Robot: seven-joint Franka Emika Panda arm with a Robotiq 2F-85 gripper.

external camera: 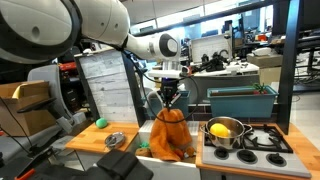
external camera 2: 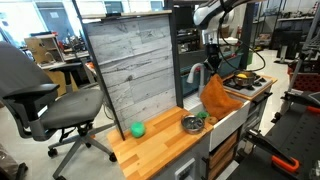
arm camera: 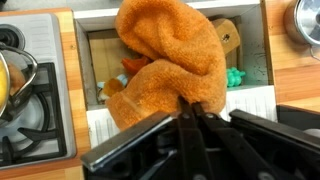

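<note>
An orange cloth (external camera: 170, 132) hangs from my gripper (external camera: 169, 106), which is shut on its upper end. The cloth drapes down into the sink basin (arm camera: 262, 72) in the counter. Seen from the wrist view, the orange cloth (arm camera: 175, 62) spreads over the middle of the basin and bunches close to the fingers (arm camera: 215, 122), hiding much of what lies below. A green item (arm camera: 235, 76) and a brown wooden piece (arm camera: 226, 36) show in the basin beside it. From the other side, the cloth (external camera 2: 217, 97) hangs in front of the faucet (external camera 2: 196, 76).
A steel pot (external camera: 226, 131) with something yellow in it stands on the stove (external camera: 262, 150) right of the basin. On the left counter are a metal bowl (external camera 2: 192, 124) and a green ball (external camera 2: 137, 129). The wooden counter (external camera 2: 160, 150) around them is mostly bare.
</note>
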